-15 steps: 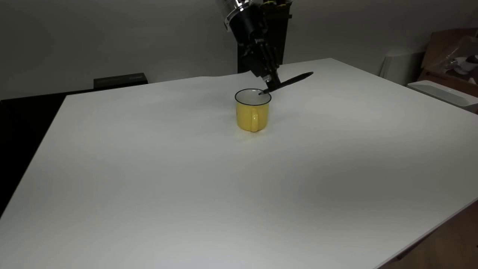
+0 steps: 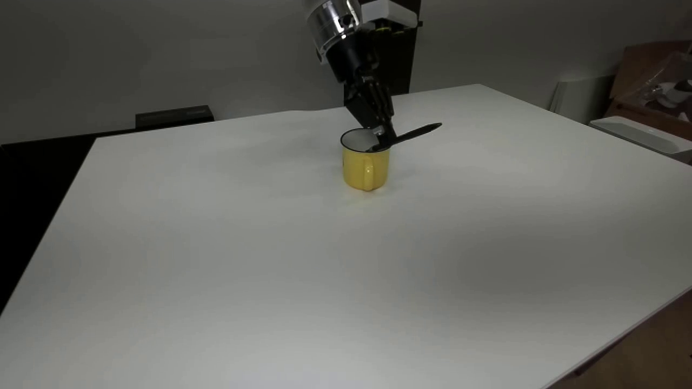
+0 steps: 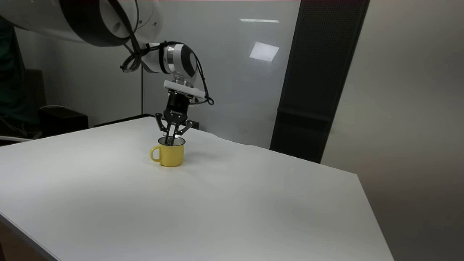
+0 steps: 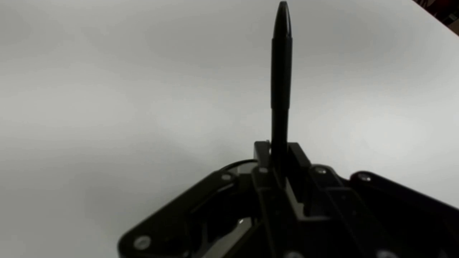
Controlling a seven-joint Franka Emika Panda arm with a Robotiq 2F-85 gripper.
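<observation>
A yellow mug (image 2: 365,169) with a white inside and dark rim stands upright on the white table (image 2: 272,272). In the second exterior view the mug (image 3: 171,155) has its handle to the left. My gripper (image 2: 387,137) is at the mug's rim, shut on a black pen (image 2: 420,132). The pen lies at a slant, its near end over the mug's opening and its far end sticking out past the rim. Up close in the wrist view, the pen (image 4: 281,73) runs straight out from between the fingers. The mug is mostly hidden there behind the gripper.
The table is bare around the mug, with wide free room on every side. A dark box (image 2: 173,118) sits at the back left edge. Beyond the right edge is a white tray (image 2: 642,135).
My gripper and the pen have moved down and slightly left in the first exterior view, closer to the mug's opening. The mug has stayed where it was.
</observation>
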